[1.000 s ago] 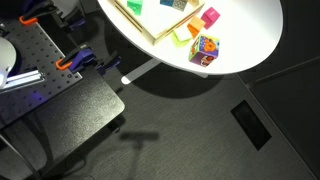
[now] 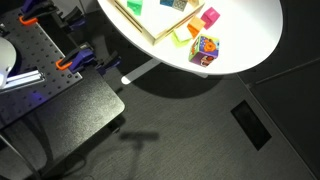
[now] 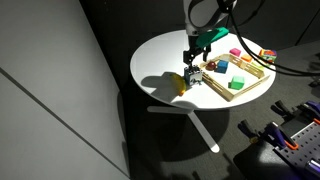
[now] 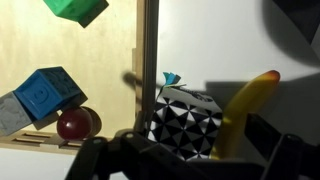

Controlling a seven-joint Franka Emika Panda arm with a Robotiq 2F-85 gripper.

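Observation:
Near the white table's edge in exterior view 2 lie a black-and-white patterned pouch [image 3: 193, 76] and a yellow banana [image 3: 180, 84]. My gripper [image 3: 197, 56] hangs just above the pouch there. In the wrist view, the open gripper has its dark fingers apart, with the triangle-patterned pouch [image 4: 184, 127] and part of the curved banana [image 4: 240, 108] seen between them. A small teal tie tops the pouch. The banana's lower end is hidden by the right-hand finger. Whether either fingertip touches anything cannot be told.
Beside the pouch stands a shallow wooden tray [image 4: 148, 50] holding a green block [image 4: 76, 8], a blue block [image 4: 48, 92] and a dark red ball [image 4: 75, 123]. A multicoloured cube [image 2: 204, 51] and smaller blocks sit outside it. The table's left part [image 3: 155, 60] is bare.

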